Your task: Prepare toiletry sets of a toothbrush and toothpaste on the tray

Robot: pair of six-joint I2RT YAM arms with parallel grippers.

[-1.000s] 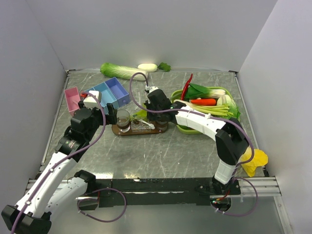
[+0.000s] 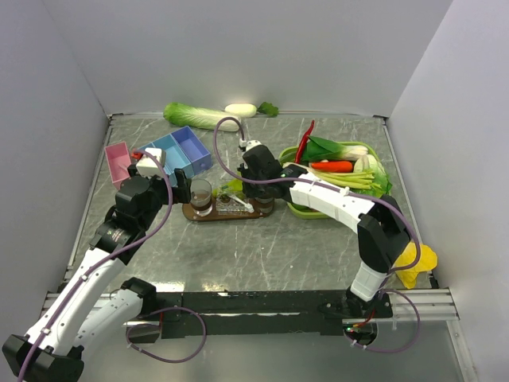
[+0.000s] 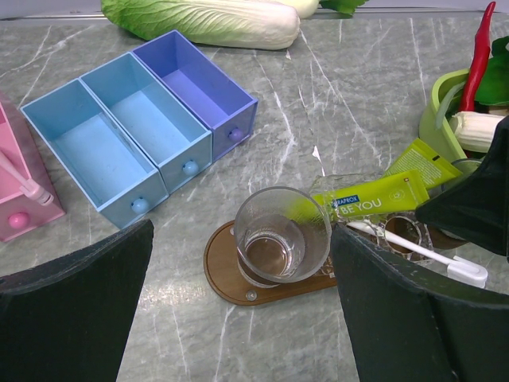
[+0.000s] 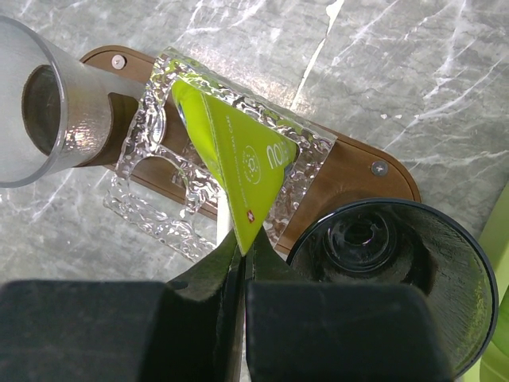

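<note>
A brown tray (image 3: pixel 223 270) carries a clear cup (image 3: pixel 282 235), a dark cup (image 4: pixel 390 310), a crinkled clear holder (image 4: pixel 147 183) and green toothpaste tubes (image 3: pixel 374 199). A white toothbrush (image 3: pixel 465 269) lies across the holder. My right gripper is shut over the holder, its fingertips at the lower corner of a green tube; whether it grips the tube isn't clear. My left gripper is open, left of and above the clear cup, with nothing held.
Blue bins (image 3: pixel 115 163) and a pink bin (image 3: pixel 24 203) with a toothbrush stand at left. A green vegetable basket (image 3: pixel 437 119) sits right of the tray. Cabbage (image 2: pixel 195 115) lies at the back. The front counter is clear.
The right arm has shifted very slightly over the tray; the left arm stays put.
</note>
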